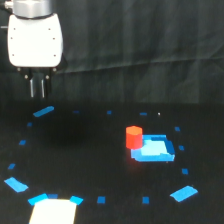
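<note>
My gripper (37, 94) hangs at the upper left under the white arm end, high and well to the left of the other objects. Its two thin dark fingers stand apart, and nothing shows between them. A red block (134, 137) is at the left corner of a small blue-edged tray (168, 156) right of centre. From this angle I cannot tell whether the block rests on the tray's rim, inside it or just beside it. Something pale (154, 147) covers the tray's middle.
A pale yellow-white square thing (53, 212) is cut off by the bottom edge at the left. Several blue tape marks (183, 193) dot the black surface. The middle and left of the surface are otherwise clear.
</note>
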